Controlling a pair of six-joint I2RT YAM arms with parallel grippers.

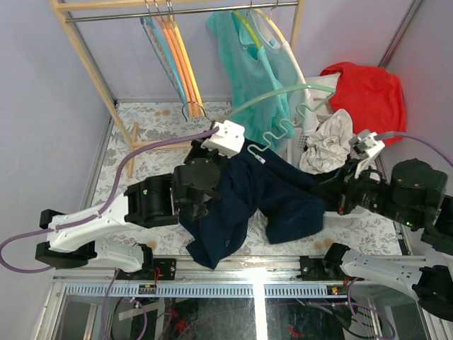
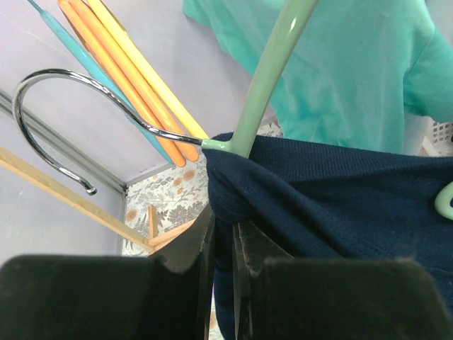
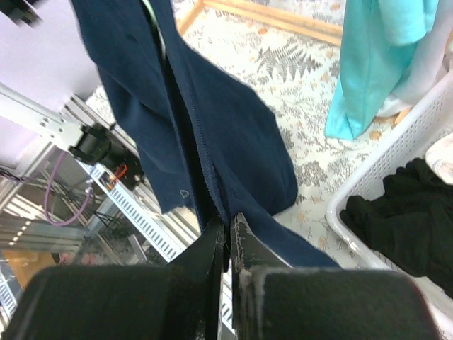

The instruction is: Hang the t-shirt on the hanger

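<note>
The navy t-shirt (image 1: 244,188) hangs stretched between my two grippers. My left gripper is shut on its neckline, just below the neck of the green hanger (image 2: 265,78); whether the hanger's other arm is pinched inside the cloth is hidden. The metal hook (image 2: 74,73) points left. In the top view, one green hanger arm (image 1: 279,93) with its wavy lower bar rises outside the shirt toward the right. My right gripper is shut on a thin fold of the shirt's edge, on the right side near the basket.
Several empty hangers (image 1: 180,64) and a teal garment (image 1: 241,78) hang from the rack's rod (image 1: 205,10) behind. A white basket (image 3: 354,184) holding dark cloth stands to the right, with a red garment (image 1: 371,103) further back. Patterned floor lies bare at left.
</note>
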